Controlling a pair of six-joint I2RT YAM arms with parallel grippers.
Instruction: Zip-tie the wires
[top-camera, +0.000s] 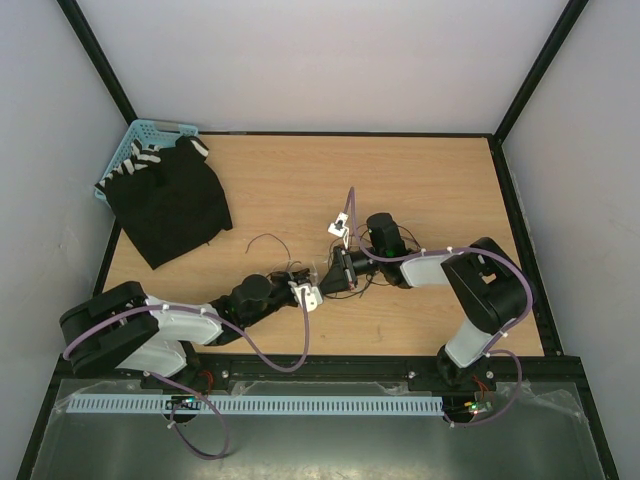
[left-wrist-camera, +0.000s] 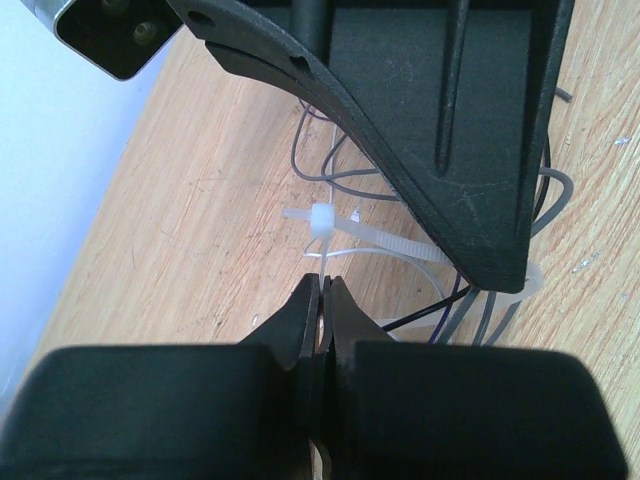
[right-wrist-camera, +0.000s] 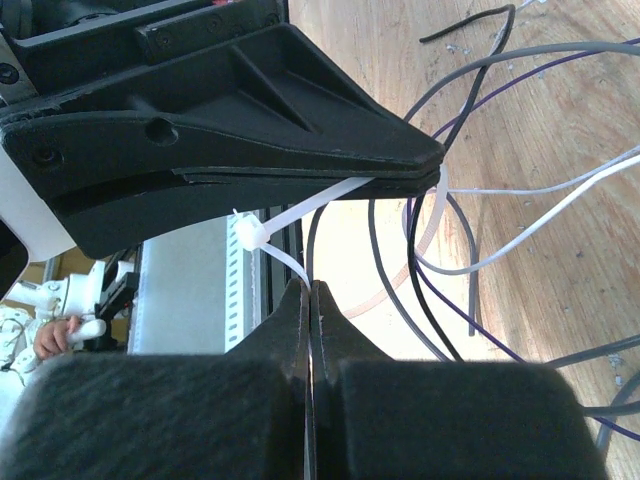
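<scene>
My two grippers meet near the front of the table, tips close together. In the left wrist view, a white zip tie (left-wrist-camera: 388, 238) loops round a bundle of dark wires (left-wrist-camera: 478, 318), its head (left-wrist-camera: 322, 220) standing clear of them. From the head, a thin pale strip runs down between the tips of my left gripper, which is shut. In the right wrist view, a thin white part of the zip tie (right-wrist-camera: 318, 203) curves from the head into the tips of my right gripper, also shut. Each gripper partly hides the loop in the other's view.
Loose grey, purple and white wires (right-wrist-camera: 560, 200) spread over the table beside the bundle. At the back left, a black cloth (top-camera: 168, 205) hangs over a blue basket (top-camera: 140, 130). The rear of the table (top-camera: 350, 165) is otherwise free.
</scene>
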